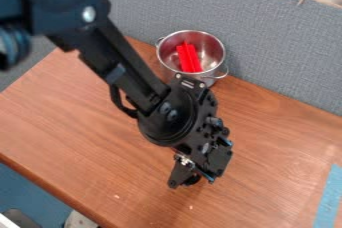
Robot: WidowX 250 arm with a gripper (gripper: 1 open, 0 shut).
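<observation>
The black robot arm reaches down from the upper left, and its gripper (194,172) hangs low over the wooden table, right of centre. The fingertips point down and are partly hidden by the gripper's own body, with nothing visible held between them. Behind the arm, near the back wall, a steel pot (171,51) with side handles holds a red object (190,58).
A grey padded wall (281,62) runs along the back of the table (80,132). A light blue tape strip (327,192) lies at the right edge. The table left and right of the arm is clear. Some items sit beyond the lower-left edge.
</observation>
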